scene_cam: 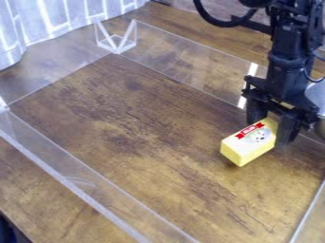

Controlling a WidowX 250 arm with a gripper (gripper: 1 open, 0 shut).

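A yellow box (246, 146) with a red and white label lies on the wooden table (127, 161), right of the middle. My black gripper (272, 118) is over the box's far right end, its lower parts close around it; whether the fingers touch or grip it is hard to tell. Behind the arm, only a sliver of a pale object shows at the right edge.
Clear plastic rails border the work area at the left, back and right, with a clear bracket (116, 42) at the back left. A pale curtain (32, 24) hangs at the top left. The middle and left of the table are bare.
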